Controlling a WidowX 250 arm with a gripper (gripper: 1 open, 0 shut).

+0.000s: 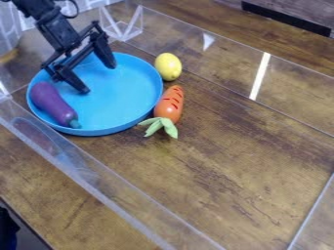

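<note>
My black gripper [92, 61] is over the left part of a blue plate [125, 100], its fingers spread apart, one low near the plate's middle-left and one toward the back; I see nothing between them. A purple eggplant [54, 104] lies on the plate's front left. An orange carrot [169, 105] with pale green leaves lies just outside the plate's right edge. A yellow lemon [169, 66] sits behind the carrot, beside the plate.
Clear plastic walls [111, 193] run along the left and back of the wooden table [235, 156]. The table's middle and right are free. A dark wooden edge is at the back right.
</note>
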